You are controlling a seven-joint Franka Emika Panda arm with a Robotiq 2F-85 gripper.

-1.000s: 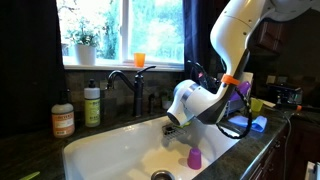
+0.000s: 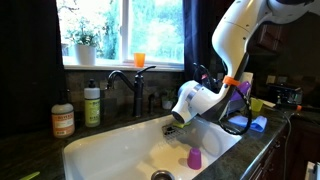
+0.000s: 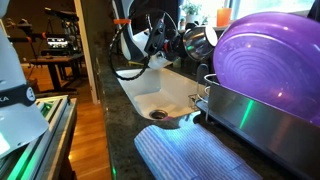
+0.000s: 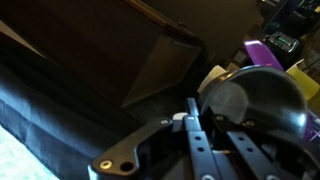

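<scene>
A shiny metal pot [image 4: 255,100] fills the right of the wrist view, its open mouth turned toward the camera. Its near rim meets the fingertips of my gripper, which is shut on it. From exterior view 2 the same round metal pot [image 3: 199,42] shows raised at the sink's far side, beside the arm [image 3: 140,44]. In exterior view 1 the white arm [image 2: 200,100] bends over the right part of the sink, and the gripper's fingers cannot be made out there.
The white sink [image 2: 110,155] holds a purple cup [image 2: 195,158]. A black faucet [image 2: 138,90] and two soap bottles [image 2: 63,120] stand behind it. Along the counter are a dish rack [image 3: 260,120], a large purple lid [image 3: 270,65] and a blue towel [image 3: 190,155].
The arm over the sink has shifted only slightly. The cup and bottles have stayed in place.
</scene>
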